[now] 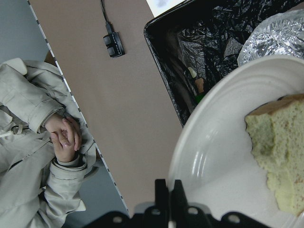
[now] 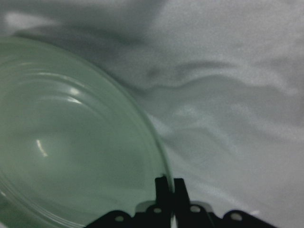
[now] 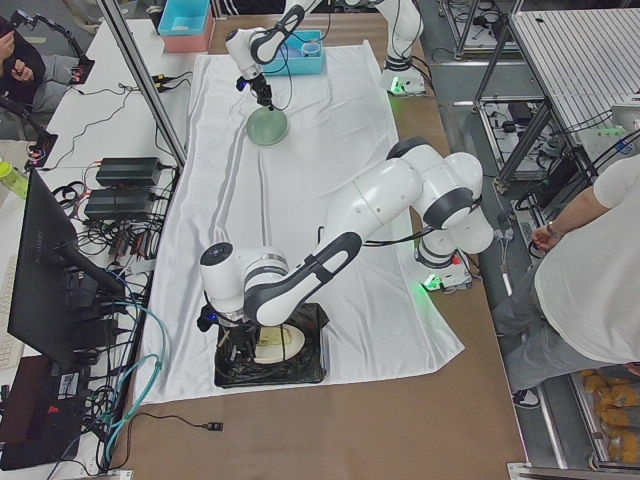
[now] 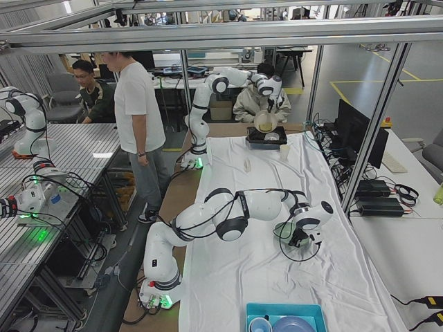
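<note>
My left gripper is shut on the rim of a white plate (image 1: pixel 213 156) carrying a piece of bread (image 1: pixel 275 147), held over a black-lined bin (image 1: pixel 185 52) with crumpled foil (image 1: pixel 270 35) inside. In the camera left view the bin (image 3: pixel 230 370) is at the near end of the cloth. My right gripper is shut on the edge of a green plate (image 2: pixel 71 133) on the white cloth at the far end.
A blue tub (image 4: pixel 252 311) with dishes stands beyond the right arm. Cables and a monitor (image 3: pixel 50 280) line the left side. A seated person's hands (image 1: pixel 64 140) are near the table edge by the bin. The cloth's middle has a cup and a small clear item on it, toward the bin.
</note>
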